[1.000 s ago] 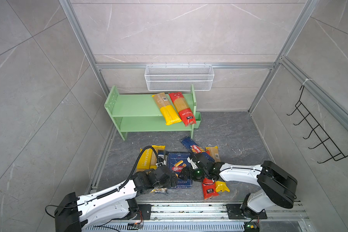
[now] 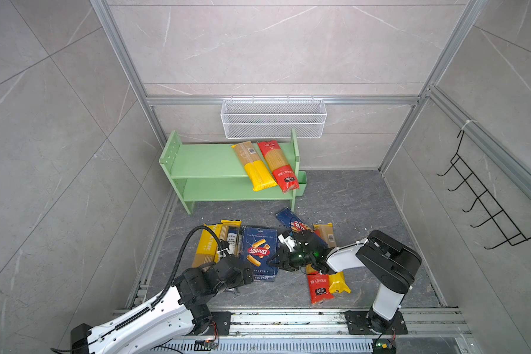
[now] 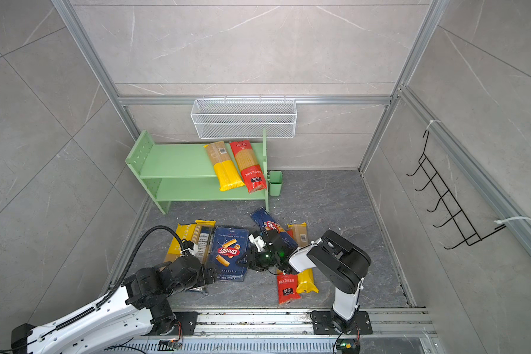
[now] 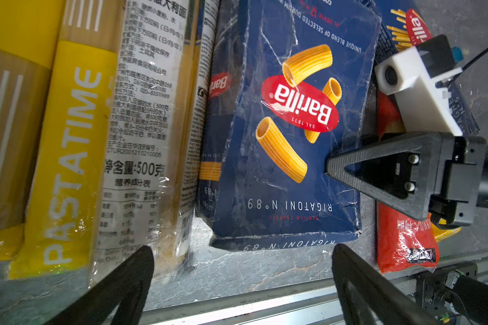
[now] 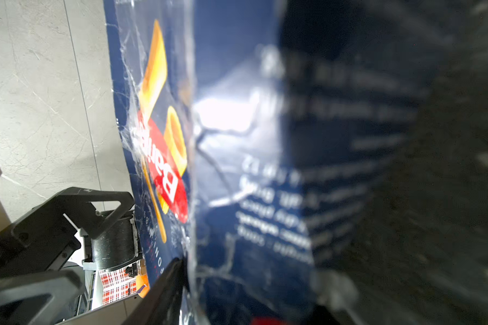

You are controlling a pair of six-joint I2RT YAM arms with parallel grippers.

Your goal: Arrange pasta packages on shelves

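Observation:
The blue Barilla rigatoni package (image 4: pixel 292 135) lies on the floor beside yellow Pastatime packages (image 4: pixel 70 157). My left gripper is open above the package's near end, fingers apart and empty. My right gripper (image 2: pixel 280 259) is at that package's right side, one finger against it in the left wrist view; in the right wrist view the blue packaging fills much of the frame, and whether the gripper is open or shut is unclear. Red (image 2: pixel 318 287) and yellow (image 2: pixel 339 283) packages, plus another blue one (image 2: pixel 289 217), lie right.
The green shelf (image 2: pixel 206 159) at the back holds a yellow (image 2: pixel 256 171) and a red (image 2: pixel 280 168) package on top; its lower board is clear. A wire basket (image 2: pixel 273 118) hangs above. Floor at back right is free.
The rigatoni package and yellow packages beside it have shifted left. Both arms have moved too, the left toward the left, the right toward the package and upward in view.

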